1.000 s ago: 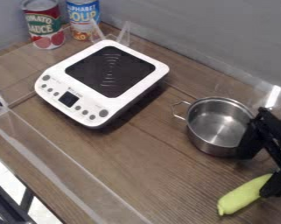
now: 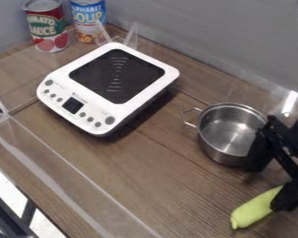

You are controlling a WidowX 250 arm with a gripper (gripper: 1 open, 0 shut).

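Observation:
The black gripper [image 2: 285,177] comes in from the right edge, low beside a steel pot [image 2: 226,130]. Its lower end is over a pale yellow-green elongated object [image 2: 252,211] lying on the wooden counter [image 2: 138,177], hiding part of it. The fingers are dark and overlapping, so whether anything is between them is hard to make out.
A white induction cooker [image 2: 108,86] sits at upper left. A tomato sauce can [image 2: 45,28] and an alphabet soup can [image 2: 89,19] stand behind it. The middle front of the counter is clear, with clear plastic edging along the left and back.
The gripper has shifted slightly over the right end of the yellow-green object. The pot and cooker are unchanged.

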